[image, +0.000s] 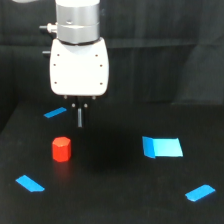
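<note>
My white gripper (80, 114) hangs at the upper left of the camera view, its dark fingers pointing down above and slightly right of a red block (61, 149). Whether the fingers are open or shut is hard to see. The red block stands apart from the fingers on the dark surface.
Blue pieces, one dark blue and one light cyan (168, 147), lie at the right on the dark floor (120, 190). Blue tape strips (30, 184) mark the left and lower right. The middle is clear.
</note>
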